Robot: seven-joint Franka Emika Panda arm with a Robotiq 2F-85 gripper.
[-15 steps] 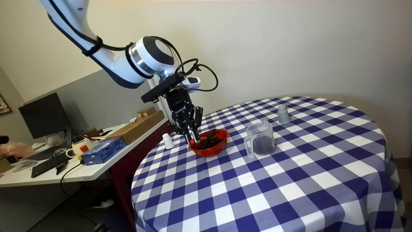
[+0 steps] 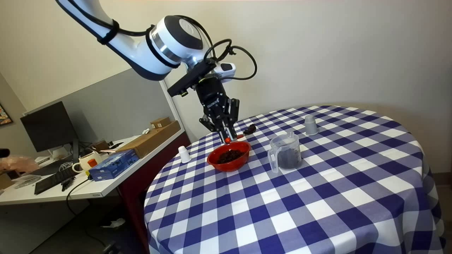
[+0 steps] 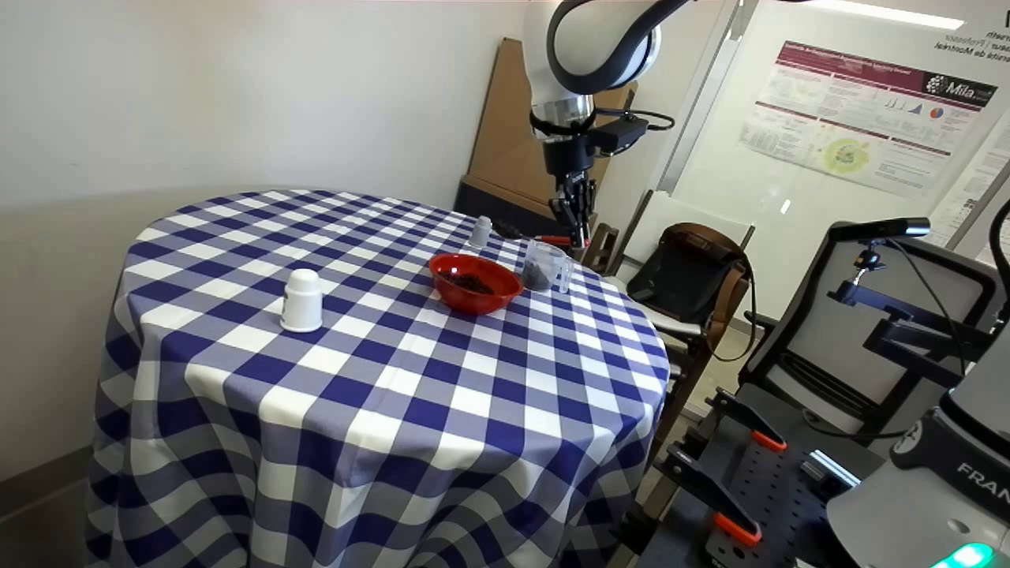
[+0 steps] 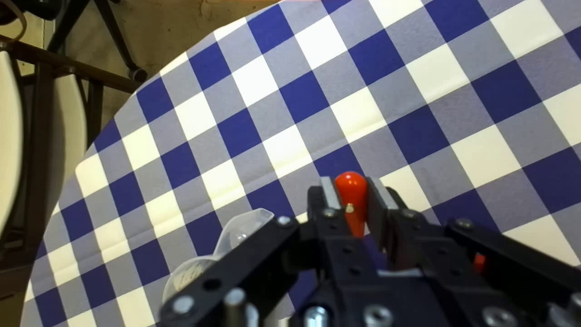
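My gripper [image 2: 227, 138] is shut on the red handle of a spoon [image 2: 250, 129], and the handle's rounded red end [image 4: 352, 188] shows between the fingers in the wrist view. The dark spoon head points away to the right in exterior view 1; whether it carries anything I cannot tell. Below the gripper in that view stands a red bowl [image 2: 229, 168] with dark bits [image 2: 229, 156] inside. To the bowl's right is a clear measuring cup [image 2: 274, 157] with dark contents [image 2: 290, 158]. In exterior view 2 the spoon [image 3: 553, 241] hangs above the table near the cup [image 3: 564, 271].
A white cup [image 2: 184, 155] stands upside down left of the bowl, and another one [image 2: 311, 125] is behind the measuring cup. The checkered tablecloth [image 2: 322, 199] is clear at the front and right. A side desk [image 2: 84, 189] with clutter borders the table.
Up and to the right in exterior view 1, my gripper has risen out of the bowl with the spoon. The bowl and the cups have stayed where they were.
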